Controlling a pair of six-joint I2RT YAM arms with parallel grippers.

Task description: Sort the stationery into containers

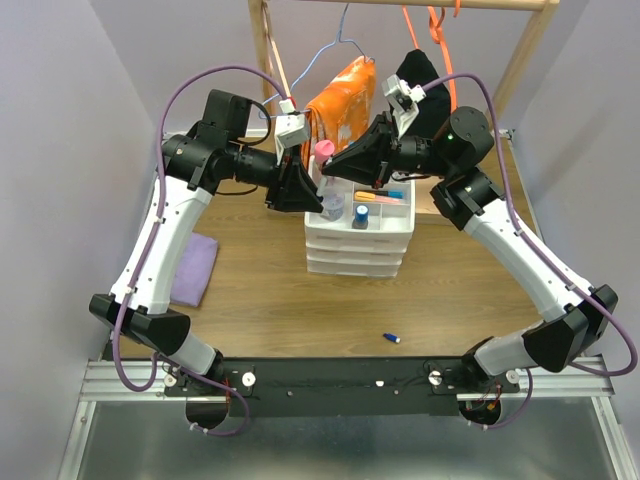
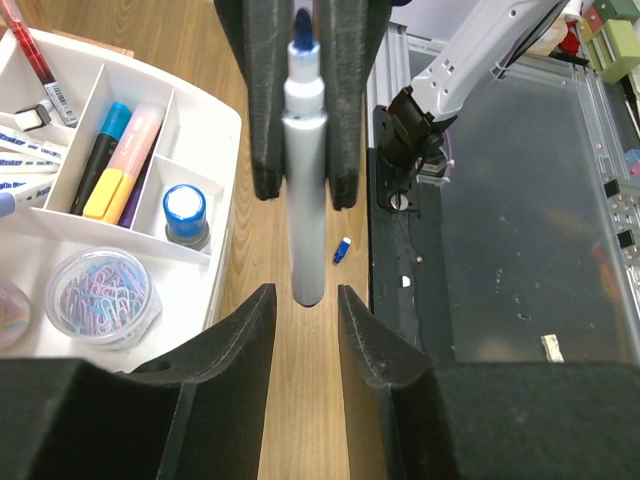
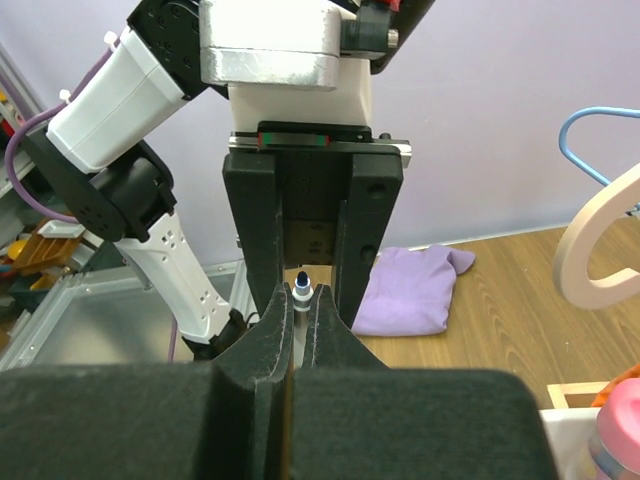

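A white-barrelled marker with a bare blue tip (image 2: 305, 190) hangs between the closed fingers of my right gripper, its plain end pointing at my left gripper. My left fingers stand apart around that end, with gaps on both sides. In the right wrist view, the marker's tip (image 3: 302, 287) shows at my right fingertips, and my left gripper faces them, open. On the table lies a small blue cap (image 1: 391, 337). Below the grippers stands the white drawer organizer (image 1: 358, 245), its top tray partly hidden by the arms.
In the tray are a tub of paper clips (image 2: 102, 298), a blue-capped bottle (image 2: 185, 212), an orange highlighter (image 2: 125, 165) and white tubes (image 2: 25, 165). A pink-lidded jar (image 1: 324, 150) stands behind. A purple cloth (image 1: 195, 270) lies left; the front table is mostly clear.
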